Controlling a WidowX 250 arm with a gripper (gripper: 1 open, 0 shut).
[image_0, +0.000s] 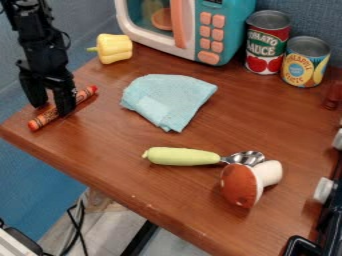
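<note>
My black gripper (52, 98) is low at the table's left edge, over an orange-red crayon-like stick (83, 96) lying on the wood. Its fingers are around or just beside the stick; whether they grip it I cannot tell.
A light blue cloth (166, 97), yellow pepper (112, 47), toy microwave (185, 25), tomato can (266, 42), second can (305, 62), corn-like item (181, 156) with spoon, and toy mushroom (247, 182) share the table (147, 210). Black appliance (321, 230) at right.
</note>
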